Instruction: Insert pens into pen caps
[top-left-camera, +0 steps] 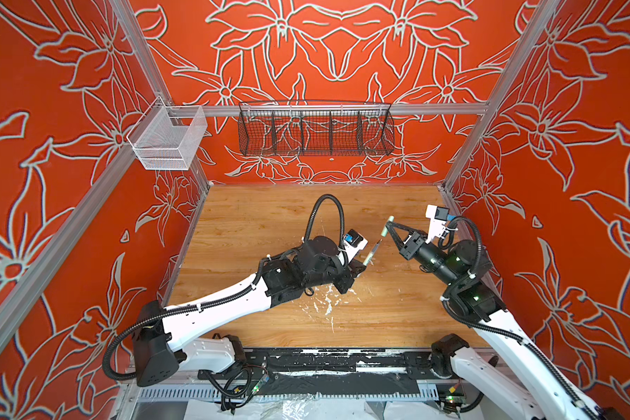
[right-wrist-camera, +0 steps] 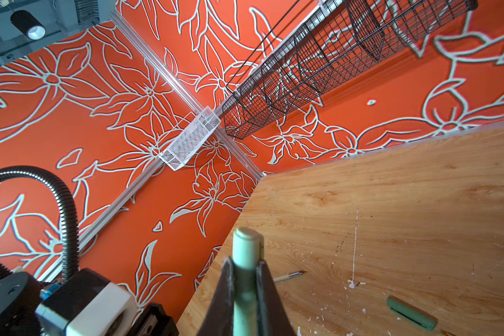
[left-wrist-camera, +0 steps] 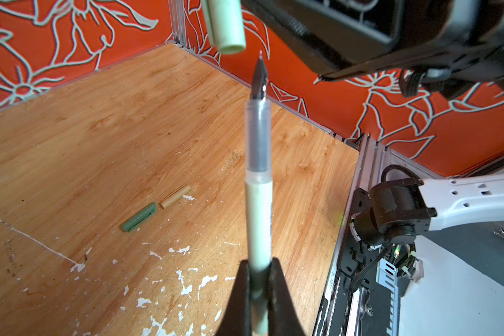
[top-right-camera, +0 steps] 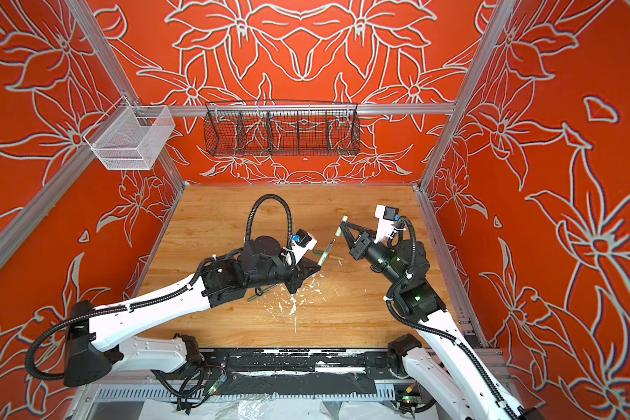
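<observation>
In the left wrist view, my left gripper is shut on a pale mint pen (left-wrist-camera: 258, 212), held tip up. Just above the tip, slightly to its left, is a pale mint cap (left-wrist-camera: 226, 28), apart from it. My right gripper is shut on that cap, which stands upright in the right wrist view. In both top views the pen and cap are nearly in line, the cap higher and to the right.
A dark green cap (left-wrist-camera: 139, 216) and a tan cap (left-wrist-camera: 175, 196) lie on the wooden table (left-wrist-camera: 95, 145). Another pen (right-wrist-camera: 288, 276) lies farther off. A dark wire basket hangs on the back wall.
</observation>
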